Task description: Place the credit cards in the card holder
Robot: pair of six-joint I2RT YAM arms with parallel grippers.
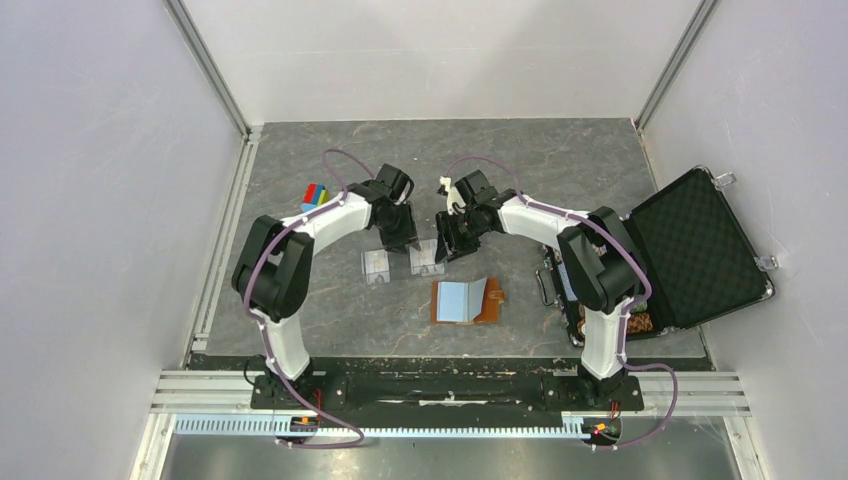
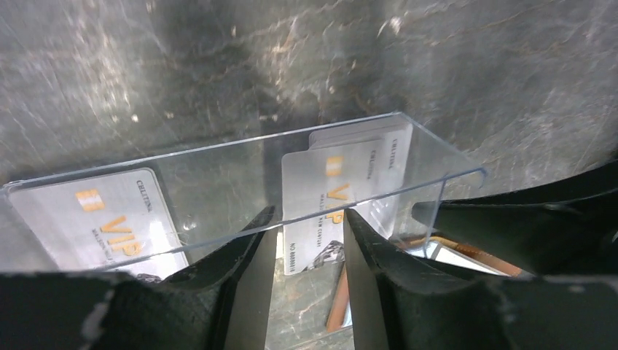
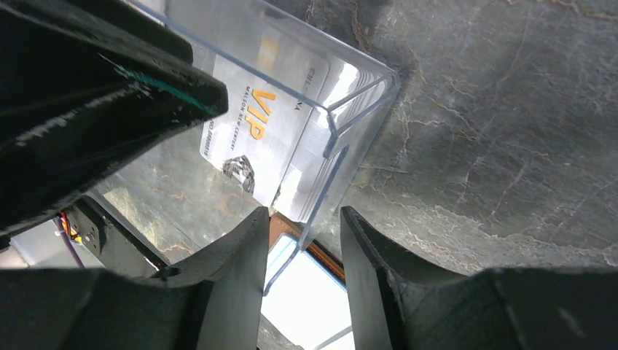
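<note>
Silvery VIP cards lie in a clear tray, one group at each end. In the top view, the left cards and right cards show behind the brown card holder, which lies unfolded with pale pages. My left gripper is over the tray with its fingers apart, the tray's near rim crossing in front of the left fingertip; nothing is gripped. At the tray's right end, my right gripper has its fingers apart, with the clear end wall running into the gap. Whether a finger touches it, I cannot tell.
The two grippers are close together over the tray. An open black case with several items stands at the right. A small coloured block sits at the back left. Bare tabletop lies behind the arms.
</note>
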